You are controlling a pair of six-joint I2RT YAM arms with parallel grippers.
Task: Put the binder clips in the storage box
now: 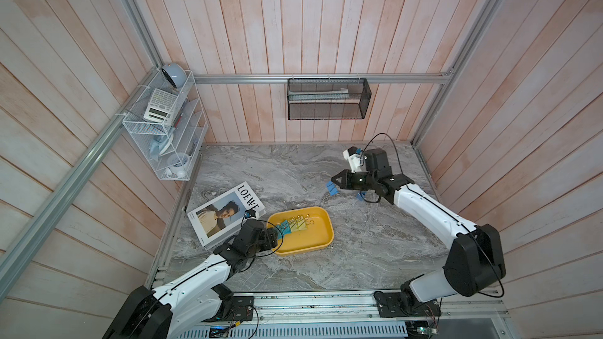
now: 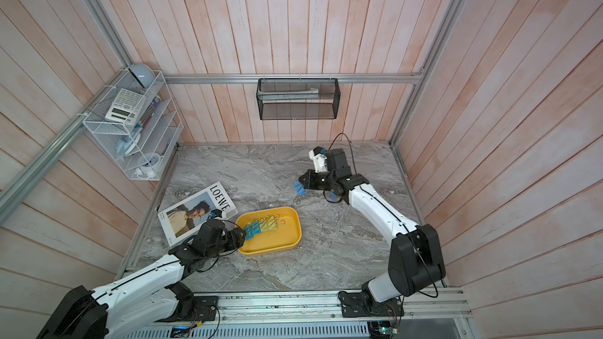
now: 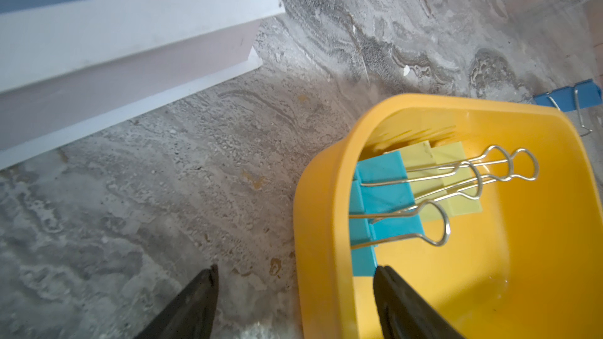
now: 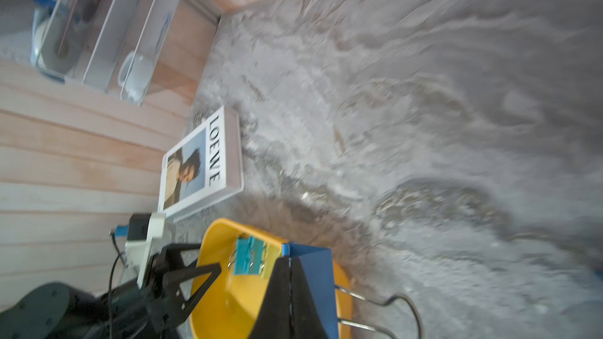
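A blue binder clip (image 4: 320, 279), its wire handles out to the side, is pinched in my right gripper. In the top left view that held clip (image 1: 331, 188) hangs above the table, behind and to the right of the yellow storage box (image 1: 302, 249). Inside the box, teal clips (image 3: 384, 185) and pale yellow clips (image 3: 455, 188) line up at its left end. Another blue clip (image 3: 568, 97) remains on the table beyond the box, partly hidden by the right arm from above. My left gripper is open, its fingers either side of the box's left wall.
A LOEWE book (image 1: 226, 213) lies behind the left arm. White wire shelves (image 1: 169, 128) stand at the left wall, and a black mesh basket (image 1: 328, 110) hangs on the back wall. The table (image 1: 276, 166) is otherwise clear behind the box.
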